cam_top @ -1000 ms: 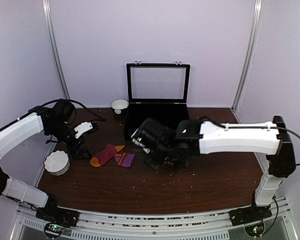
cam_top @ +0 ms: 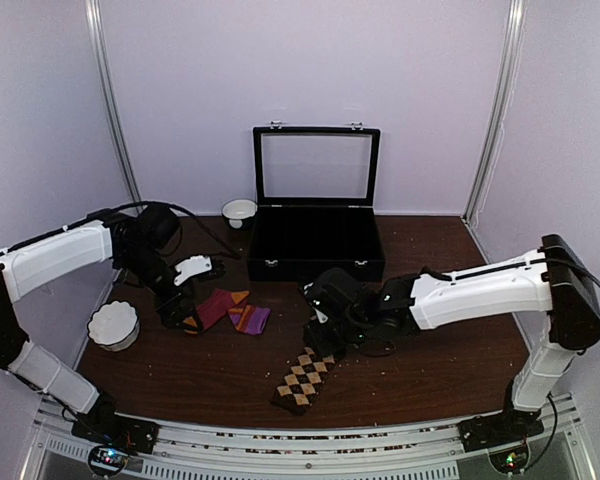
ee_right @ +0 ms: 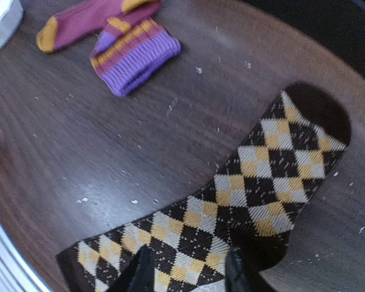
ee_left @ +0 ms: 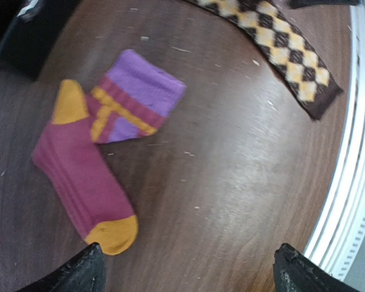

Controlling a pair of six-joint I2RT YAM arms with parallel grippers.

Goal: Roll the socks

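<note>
A black and yellow argyle sock (cam_top: 305, 381) lies flat on the table at front centre; in the right wrist view the sock (ee_right: 231, 201) stretches diagonally, its heel bulging to one side. My right gripper is part open above its leg, a gap showing between the fingers. A maroon and purple striped sock (ee_left: 85, 170), with orange toe and heel, lies left of centre, bent at the heel with its purple cuff (ee_left: 140, 91) angled away. My left gripper is open close by, with bare table between its fingers.
Behind the socks stands an open black box (cam_top: 315, 240) with its lid up. One white bowl (cam_top: 114, 325) sits at the left edge, another small bowl (cam_top: 239, 212) beside the box. The table's front right is clear.
My right gripper has come forward, and the argyle sock now shows in front of it, hidden earlier. My left gripper has moved right, nearer the maroon sock.
</note>
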